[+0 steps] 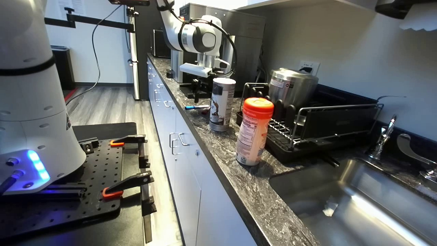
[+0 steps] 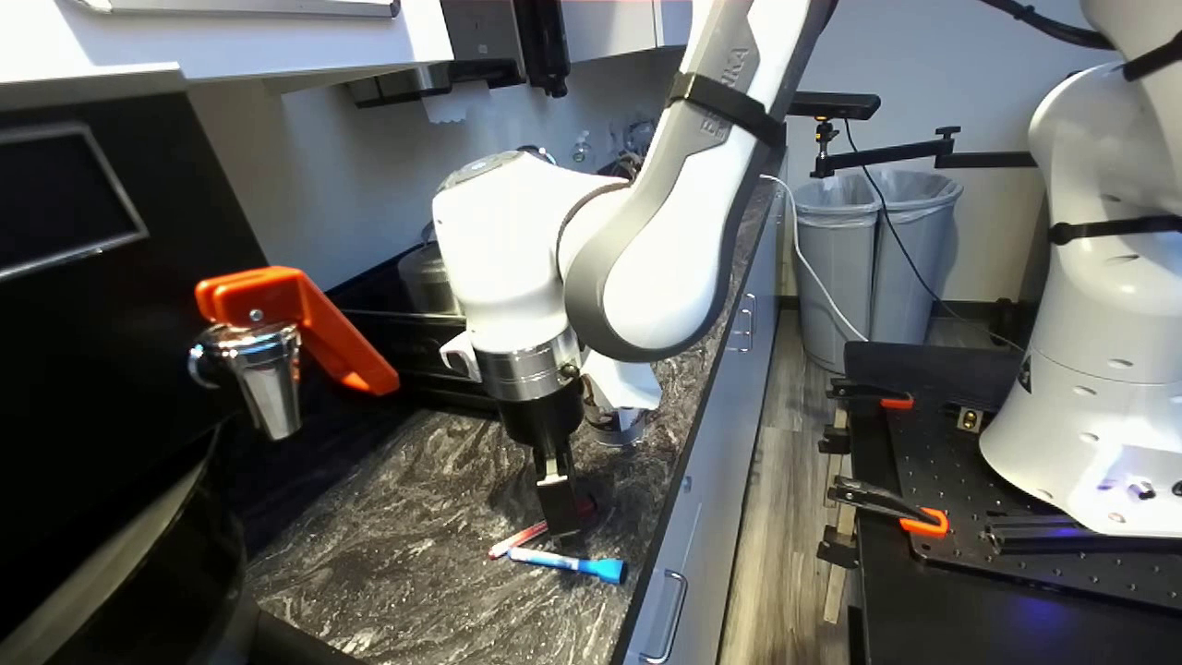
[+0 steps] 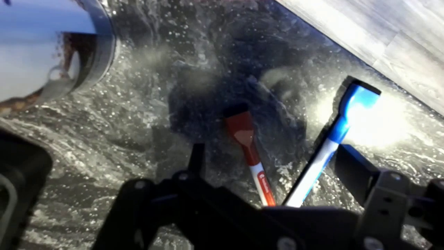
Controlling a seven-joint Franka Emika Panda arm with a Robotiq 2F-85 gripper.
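Note:
On the dark marbled counter lie a blue-capped marker and a red-capped marker, angled so that their lower ends come close together. My gripper is open above them, its two dark fingers spread to either side. In the wrist view the right finger appears beside the blue marker's barrel, the left one well clear of the red marker. Exterior view 2 has the gripper just over the blue marker and the red marker; contact with either cannot be made out. Both markers show between the fingers.
A white-lidded canister and an orange-lidded canister stand upright on the counter. Behind them is a dish rack holding a metal pot. The sink is at the right, with a chrome tap; an orange-handled spigot juts out away from it.

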